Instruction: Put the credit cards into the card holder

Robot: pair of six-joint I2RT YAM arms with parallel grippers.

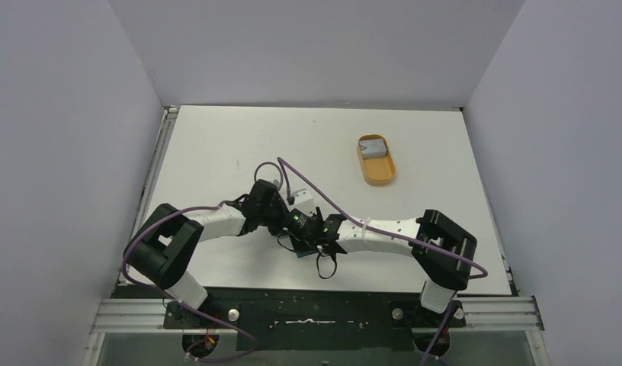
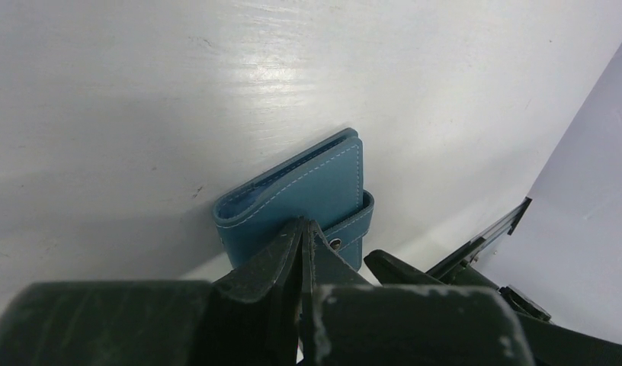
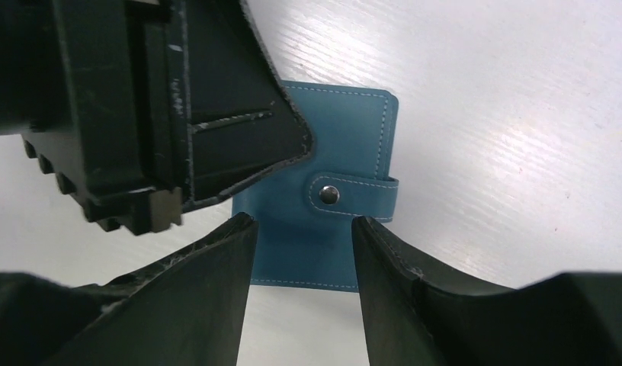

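A blue leather card holder (image 2: 308,187) with a snap strap lies at the front middle of the table, mostly hidden by both grippers in the top view. In the left wrist view my left gripper is shut, its tips at the holder's near part, beside the open slot at its top edge. In the right wrist view my right gripper is part open over the holder (image 3: 315,244), fingertips apart above its face, with the strap (image 3: 357,200) between them in view. A grey item (image 1: 373,147), perhaps the cards, sits in a tan tray (image 1: 378,174).
The two grippers are very close together, and a black part (image 3: 133,107) of the other arm fills the upper left of the right wrist view. The back left of the table is clear.
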